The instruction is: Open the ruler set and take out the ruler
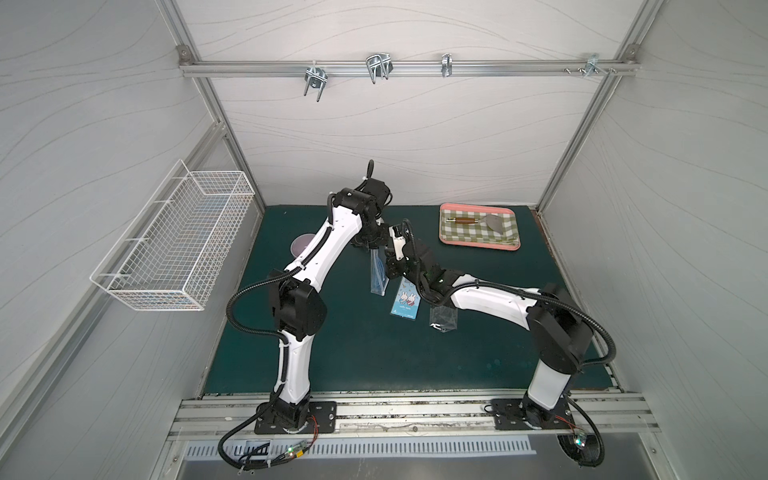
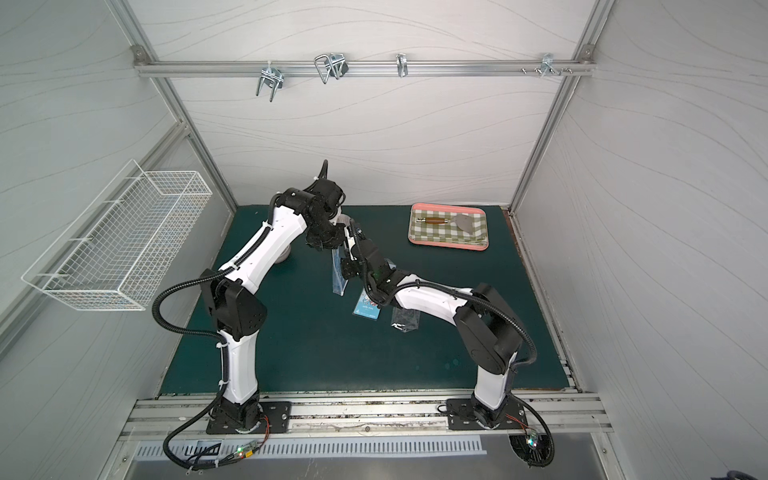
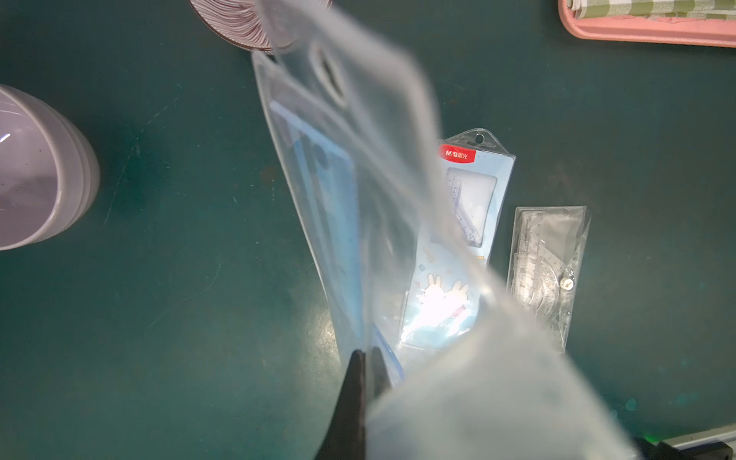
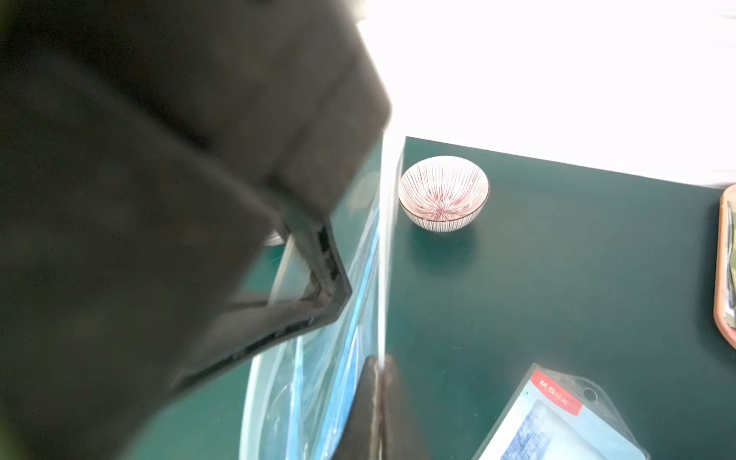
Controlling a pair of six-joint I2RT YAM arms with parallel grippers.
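Observation:
A clear plastic pouch (image 3: 306,207) with blue inside hangs above the table between my grippers. Its mouth gapes in the left wrist view. My left gripper is shut on one thin wall of it. In the right wrist view, my right gripper is shut on the edge of another pouch wall (image 4: 387,230). Below lies a blue M&G ruler pack (image 3: 441,299) with rabbits on it. Beside it rests a clear sleeve (image 3: 536,264) with transparent rulers and a snap button. Glare and folds hide what exactly is in the hanging pouch.
A striped bowl (image 4: 443,191) and a pale cup (image 3: 73,168) stand on the left side. At the back right lies a pink tray (image 1: 480,244) with a checked cloth. The front of the green table (image 1: 384,360) is clear.

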